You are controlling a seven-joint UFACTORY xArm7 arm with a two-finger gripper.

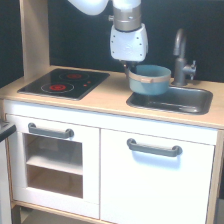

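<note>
A blue pot [152,82] with a tan band along its side is over the left part of the sink [194,101], hiding some of the basin. Whether its base touches the sink is hard to tell. My gripper [129,68] reaches down from the white arm [129,43] and is shut on the pot at its left side. The fingertips are dark and small, so the exact grip does not show clearly.
A grey faucet [180,58] rises behind the sink, close to the pot's right side. To the left lies a black stove top [64,84] with reddish burner rings, clear of objects. The wooden counter [110,92] between them is bare.
</note>
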